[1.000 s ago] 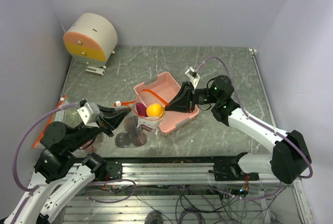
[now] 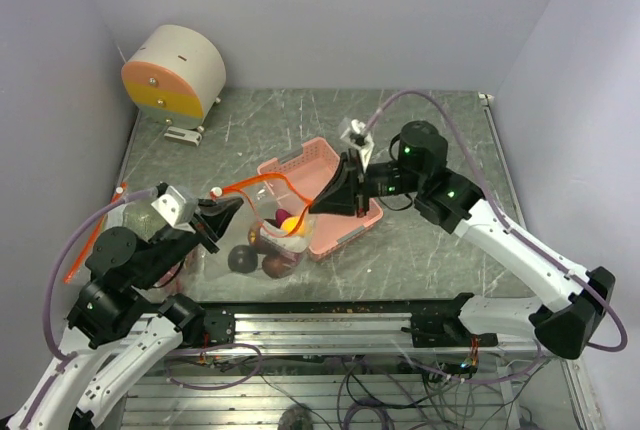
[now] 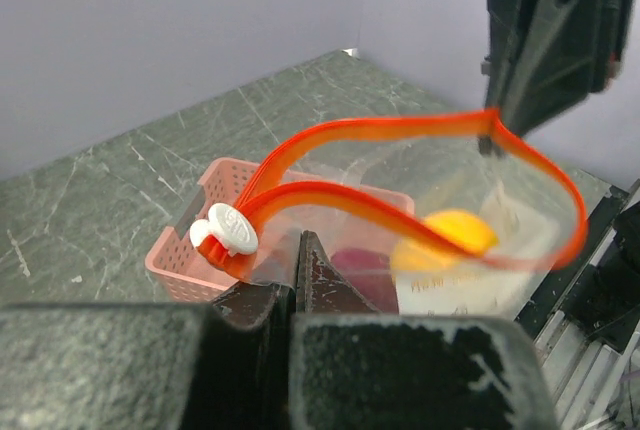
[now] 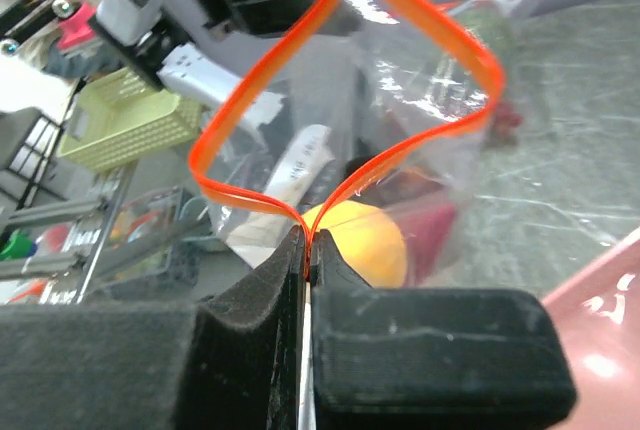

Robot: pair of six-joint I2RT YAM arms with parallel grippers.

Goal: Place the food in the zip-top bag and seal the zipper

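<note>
A clear zip bag with an orange zipper hangs between my grippers, its mouth spread into a loop. Inside are a yellow fruit, a red-purple item and dark round items. The white slider sits at the zipper's left end. My left gripper is shut on the bag at that end. My right gripper is shut at the zipper's other end, where the orange strip runs between its fingertips in the right wrist view.
A pink basket lies behind the bag. A second orange-zippered bag lies at the left, near a white cylindrical box at the back left. The counter is clear at the right.
Over the last second my right gripper has moved slightly left.
</note>
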